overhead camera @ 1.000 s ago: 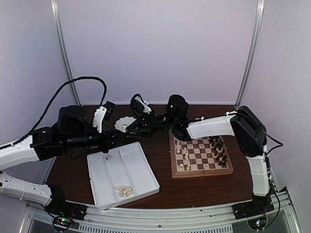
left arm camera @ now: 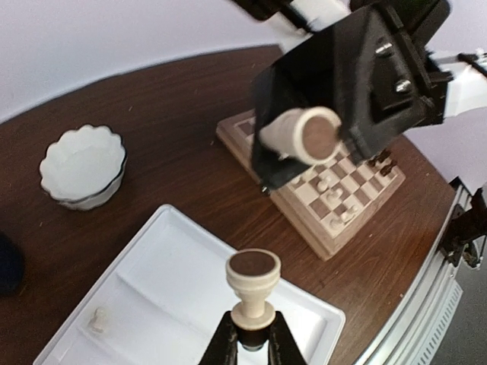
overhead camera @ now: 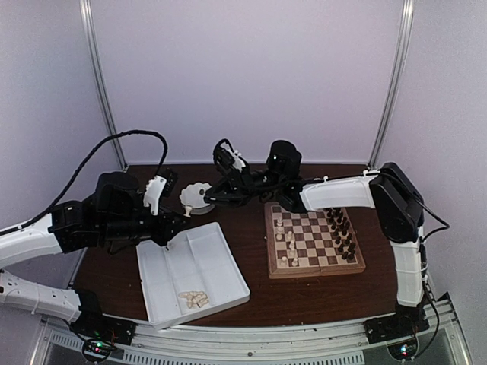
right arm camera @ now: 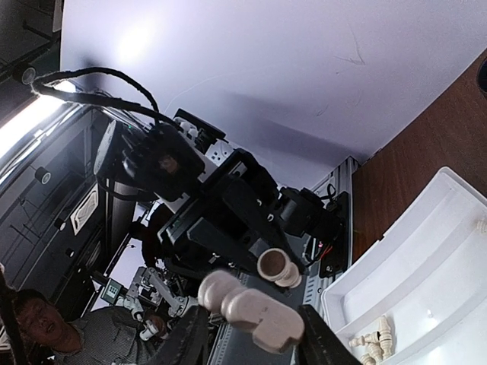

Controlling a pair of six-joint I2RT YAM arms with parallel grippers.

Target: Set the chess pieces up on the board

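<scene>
My left gripper is shut on a white chess piece, held upside down above the tray. My right gripper hovers just right of it, higher up, with another white piece between its fingers; whether they grip it tightly is hard to tell. The chessboard at right has black pieces along its right side and several white pieces on its left part. More white pieces lie in the tray's front section.
A white scalloped bowl stands behind the tray, partly hidden in the top view. The dark table is bare around the board's front and right.
The two grippers have drawn apart: the left has moved slightly down, the right up and to the right, and the piece at the left gripper now shows clearly.
</scene>
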